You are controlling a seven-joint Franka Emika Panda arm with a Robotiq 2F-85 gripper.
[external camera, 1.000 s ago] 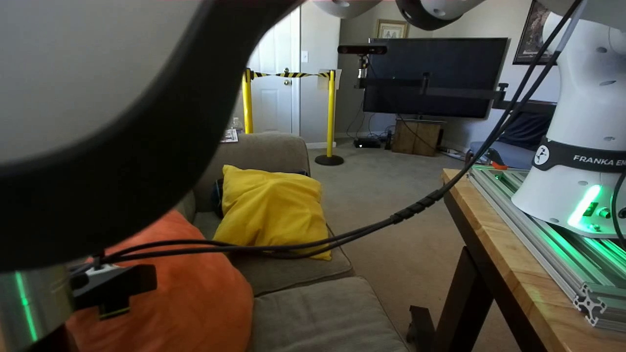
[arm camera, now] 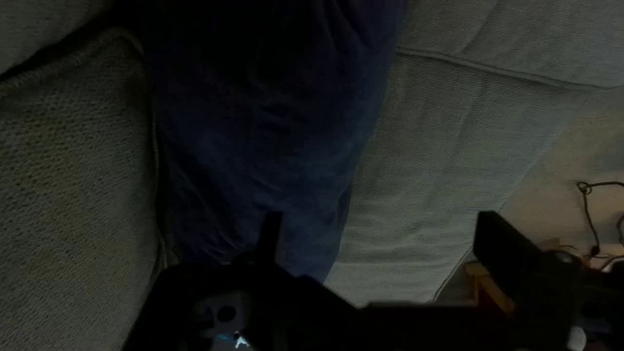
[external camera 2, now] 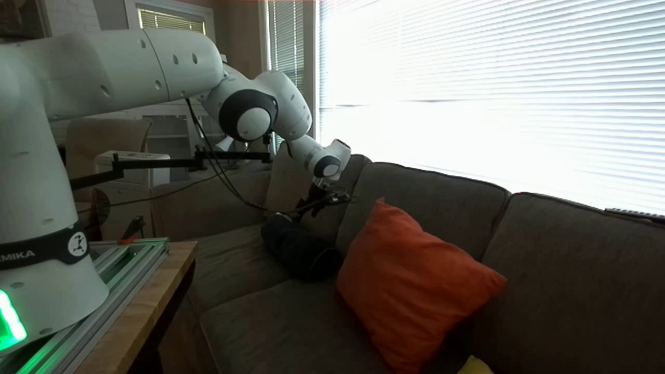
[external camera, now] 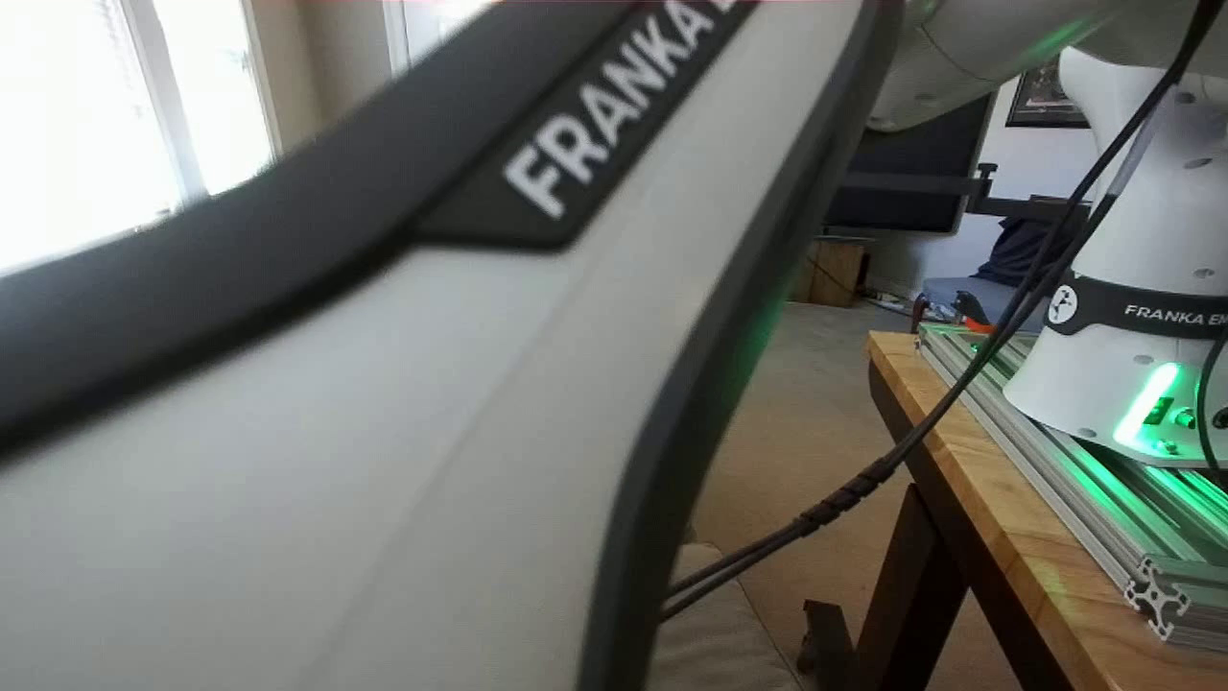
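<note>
In the second exterior view my gripper (external camera 2: 315,211) is down over the far end of a dark bolster-shaped pillow (external camera 2: 299,248), which lies on the couch seat. From the wrist, that pillow (arm camera: 263,128) looks dark blue and runs lengthwise through the middle of the picture. My gripper stands open, its fingers (arm camera: 509,251) wide apart. One finger overlaps the pillow's lower end in the picture and the other lies over the seat side. Whether either touches the fabric cannot be told. The first exterior view is mostly blocked by my own arm.
An orange pillow (external camera 2: 411,280) leans on the couch back (external camera 2: 430,205), close to the dark one. A yellow pillow's corner (external camera 2: 475,366) shows at the bottom edge. The wooden table (external camera 2: 146,311) carries my base. Cables (external camera: 852,493) hang from the arm.
My arm has swung across the first exterior view, now covering the orange and yellow pillows that showed there a second ago. The hanging cables have shifted with it.
</note>
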